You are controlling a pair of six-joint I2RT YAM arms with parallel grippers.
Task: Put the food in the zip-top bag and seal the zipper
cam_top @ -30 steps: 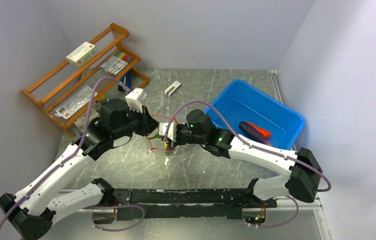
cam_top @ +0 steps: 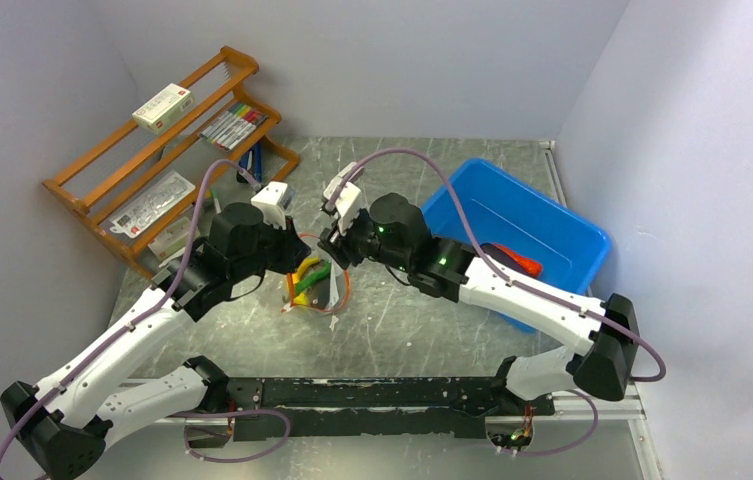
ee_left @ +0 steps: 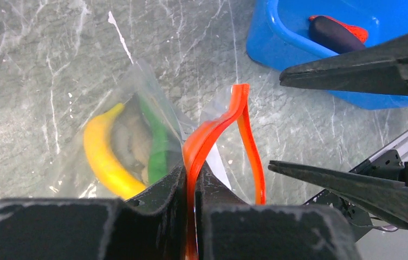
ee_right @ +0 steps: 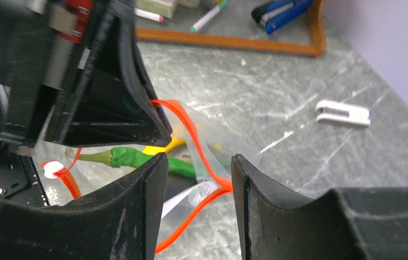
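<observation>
The clear zip bag (ee_left: 125, 135) with orange rim holds a yellow banana (ee_left: 104, 151), a green pepper (ee_left: 155, 141) and something brownish behind the plastic. My left gripper is shut on the bag's orange zipper edge, pinching it upright. My right gripper hangs beside it with fingers parted; in the right wrist view the bag's lower orange edge runs behind the gap between them, and I see nothing clearly held there.
A blue bin (cam_top: 502, 200) at the right holds an eggplant (ee_left: 336, 35) and a red-orange item (cam_top: 517, 260). A wooden rack (cam_top: 122, 190) stands back left; a small white object (ee_right: 342, 114) lies behind the bag.
My right gripper has risen and turned toward the back, away from the bag's contents, which now show in the top view. The left gripper has moved only slightly.
</observation>
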